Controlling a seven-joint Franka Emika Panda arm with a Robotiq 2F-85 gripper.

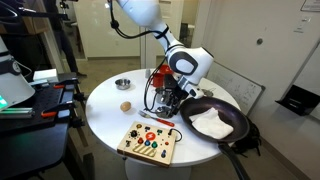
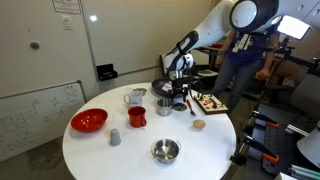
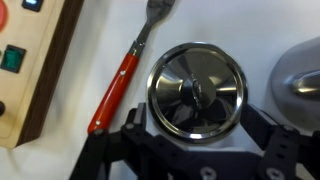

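Observation:
A round, shiny metal lid (image 3: 197, 92) with a small knob at its centre lies on the white table in the wrist view. Over its near edge is my gripper, fingers spread wide, one finger toward each side of the lid. I see no grip on it. In exterior view 1 the gripper (image 1: 170, 100) is low over the table, between the board and the black pan, and mostly covers the lid. Exterior view 2 has the gripper (image 2: 181, 94) small and far off, near a silver pot (image 2: 165, 106).
Left of the lid lies a red-handled fork (image 3: 117, 90), beside a wooden board with knobs (image 1: 148, 142). A black pan (image 1: 205, 122) holding something white stands to the right. A red bowl (image 2: 90, 121), red mug (image 2: 137, 117) and metal bowl (image 2: 166, 151) occupy the other side.

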